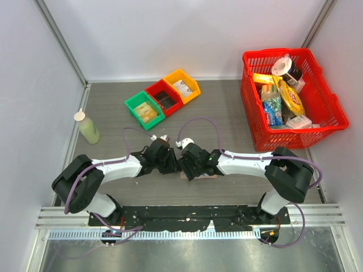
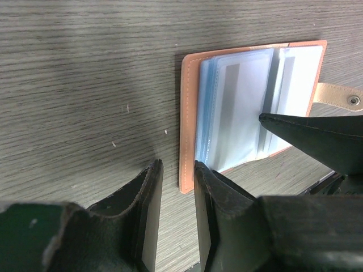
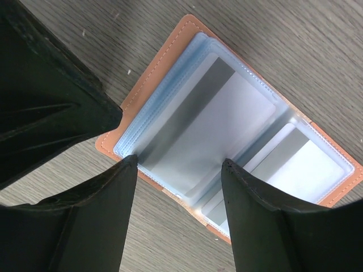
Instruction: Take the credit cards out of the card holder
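An open tan card holder [image 2: 187, 113] with clear plastic sleeves and white cards [image 3: 289, 164] lies on the grey table, mostly hidden under the grippers in the top view. My left gripper is at its left end, fingers part open with the cover's edge between them. My right gripper stands open over the sleeves, its fingertips touching or just above the plastic. A strap with a snap [image 2: 340, 96] sticks out from one side.
Green [image 1: 134, 105], red and orange trays stand behind. A full red basket [image 1: 255, 136] is at back right, a pale bottle [image 1: 88, 127] at left. The table's middle left is clear.
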